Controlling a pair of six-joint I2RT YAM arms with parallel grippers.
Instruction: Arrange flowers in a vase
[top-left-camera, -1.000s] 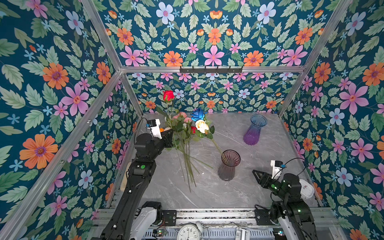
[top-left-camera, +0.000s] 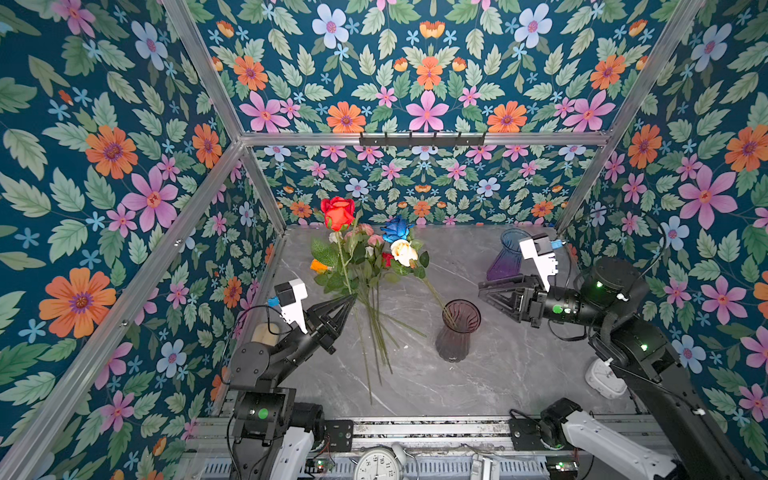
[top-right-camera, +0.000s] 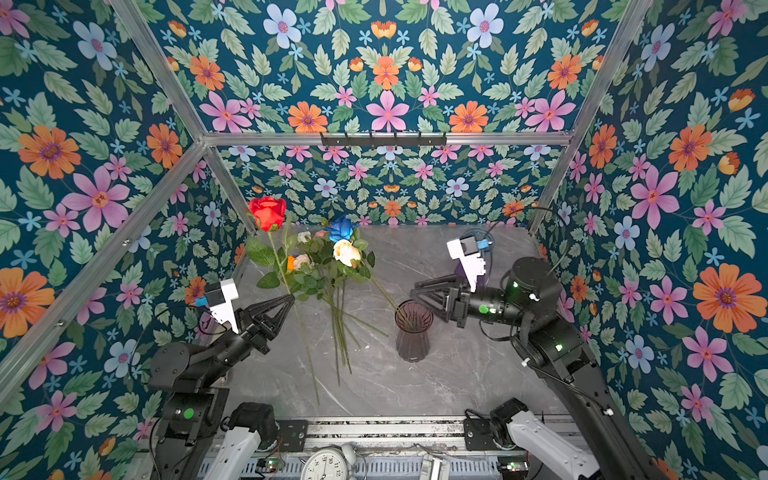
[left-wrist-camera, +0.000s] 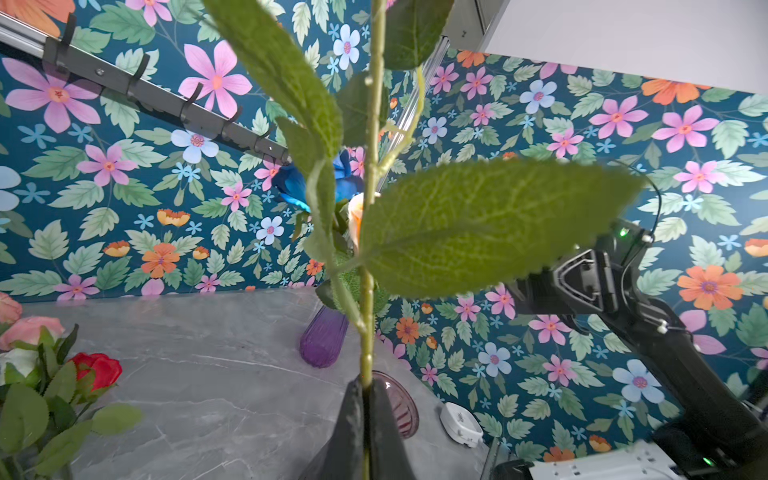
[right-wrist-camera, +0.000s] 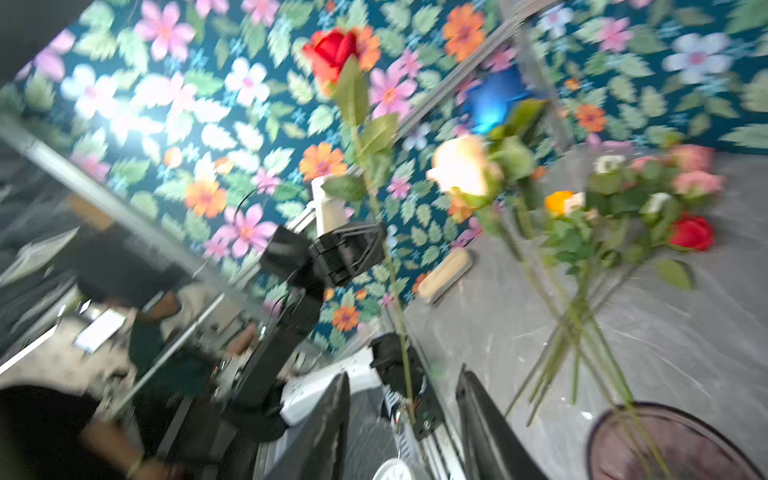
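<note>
My left gripper (top-left-camera: 353, 299) is shut on the green stem (left-wrist-camera: 367, 320) of the red rose (top-left-camera: 337, 213), which stands upright with its bloom high. In the left wrist view the stem passes between the fingertips. My right gripper (top-left-camera: 482, 290) is open and empty, beside and above the dark reddish glass vase (top-left-camera: 453, 342). The white rose (top-left-camera: 404, 253) and the blue rose (right-wrist-camera: 494, 100) lean far left, with stems running into that vase's mouth. Behind the right gripper stands a blue-purple vase (top-left-camera: 504, 262), partly hidden by it.
Several loose pink, red and orange roses (right-wrist-camera: 693, 232) lie in a bunch on the grey table (top-left-camera: 416, 384), stems toward the front. A white device (top-left-camera: 605, 377) sits at the right edge. An alarm clock (top-left-camera: 377, 465) stands beyond the front rail.
My left gripper has drawn back toward the front, bringing the red rose away from the bunch. The right arm has risen and reached forward and left, over toward the vases.
</note>
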